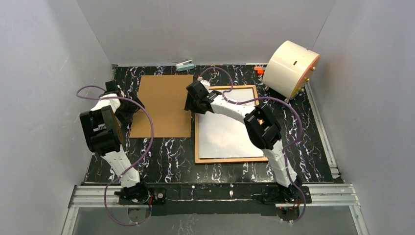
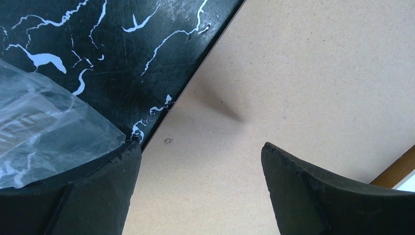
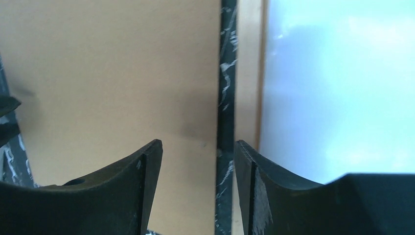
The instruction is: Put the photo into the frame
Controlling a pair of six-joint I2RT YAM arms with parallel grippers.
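A flat brown board (image 1: 164,107) lies on the dark marbled table, its right edge close along the wooden frame (image 1: 197,147). Inside the frame is a plain white surface (image 1: 227,139); no picture can be made out, so I cannot tell whether it is the photo. At the board's left edge, my left gripper is open, one finger on either side of that edge, with nothing gripped. My right gripper stands open at the board's right edge: one finger over the board, the other over the frame's left rail. Both palms are hidden from above.
Clear plastic film (image 2: 44,127) lies left of the board. Along the back are a small teal-and-white stapler-like object (image 1: 185,66) and an orange item (image 1: 259,70). A large cream cylinder (image 1: 292,68) stands at back right. Bare table (image 1: 169,161) shows in front of the board.
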